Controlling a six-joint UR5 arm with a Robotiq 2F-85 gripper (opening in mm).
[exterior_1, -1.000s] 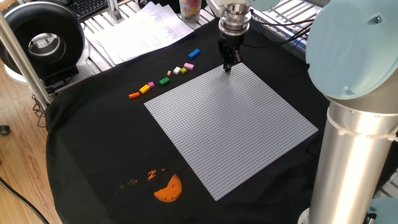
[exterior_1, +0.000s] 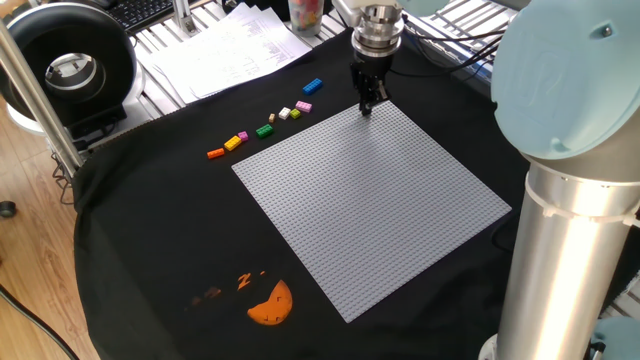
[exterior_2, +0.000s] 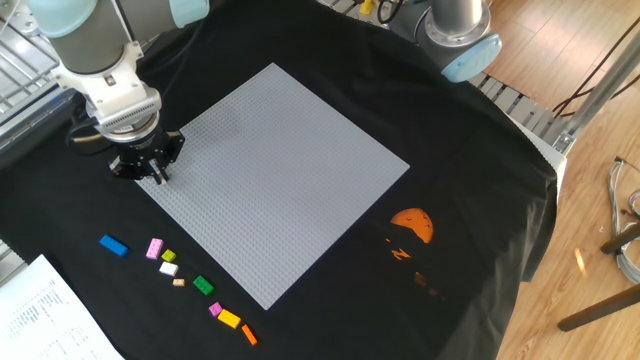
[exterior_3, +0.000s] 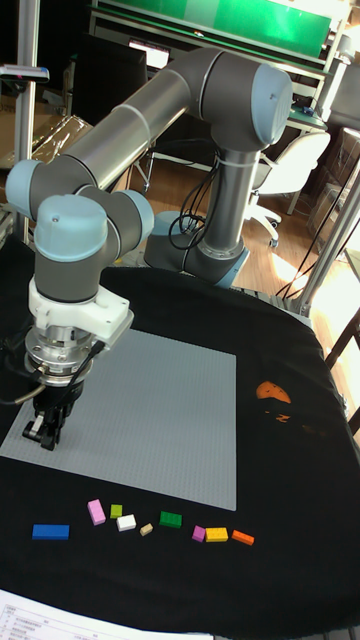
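Observation:
My gripper (exterior_2: 159, 178) points down at one corner of the grey studded baseplate (exterior_2: 290, 170), its fingertips very low over or touching the plate. In exterior view 3 the gripper (exterior_3: 45, 435) is above the plate's near left corner. Its dark fingers look close together, but the gap is too small to read. Off the plate's near edge lies a loose row of bricks: blue (exterior_3: 50, 531), pink (exterior_3: 97, 512), lime (exterior_3: 116, 511), white (exterior_3: 127, 523), tan (exterior_3: 146, 529), green (exterior_3: 170, 519), magenta (exterior_3: 198, 533), yellow (exterior_3: 217, 534) and orange (exterior_3: 243, 537).
Black cloth (exterior_1: 170, 220) covers the table, with an orange print (exterior_1: 272, 303) beside the plate. Paper sheets (exterior_1: 230, 50) lie beyond the bricks. Across the plate from the bricks stands the arm's base (exterior_3: 208, 256). The rest of the plate is bare.

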